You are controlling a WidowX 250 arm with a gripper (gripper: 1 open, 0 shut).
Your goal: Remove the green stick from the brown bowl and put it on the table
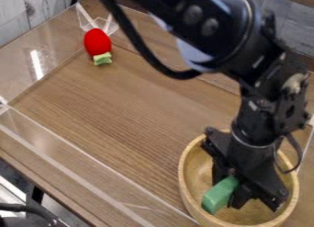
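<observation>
The brown bowl (pixel 194 189) sits at the lower right of the table. Inside it, toward its left side, the green stick (pixel 219 195) slants up to the right, its upper end running in against the dark fingers (pixel 273 193). My black gripper (pixel 248 196) points down into the bowl from above and covers much of its right half. Its fingers surround or touch the stick's upper end, but the dark parts overlap too much to show whether they grip it.
A red object (pixel 97 42) with a pale green base and clear plastic behind it stands at the far left. Bare wooden table (pixel 117 111) spreads left of the bowl. Black cables and hardware (pixel 25 208) lie beyond the table's edge at lower left.
</observation>
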